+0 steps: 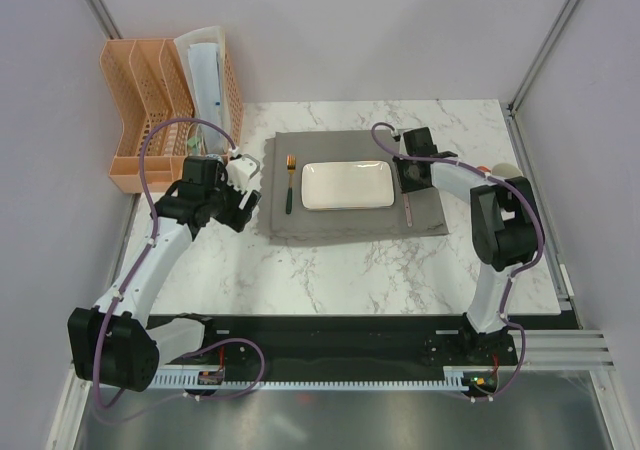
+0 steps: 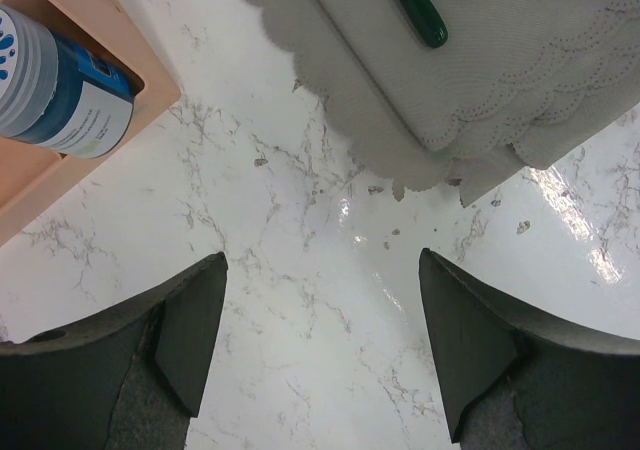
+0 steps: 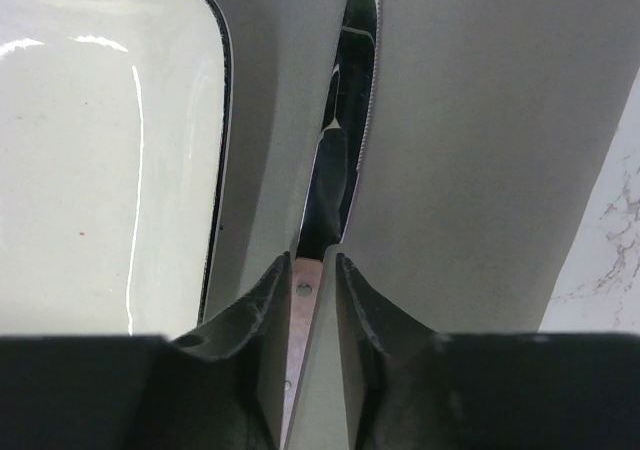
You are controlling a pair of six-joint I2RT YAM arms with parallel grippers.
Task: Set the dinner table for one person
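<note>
A grey place mat (image 1: 330, 230) lies on the marble table, a white rectangular plate (image 1: 348, 186) in its middle. Left of the plate is a fork (image 1: 290, 184) with a green handle. On the plate's right lies a knife (image 1: 407, 210); the right wrist view shows its dark blade and pinkish handle. My right gripper is over that handle, fingers close together on either side. A thin strip of mat shows between handle and right finger, so a firm hold is unclear. My left gripper stands open and empty over bare table, left of the mat.
An orange rack (image 1: 150, 100) with upright compartments stands at the back left, holding something white. A blue-and-white jar (image 2: 75, 90) sits at its edge. Behind the right arm are a cream round item (image 1: 507, 171) and something red. The front table is clear.
</note>
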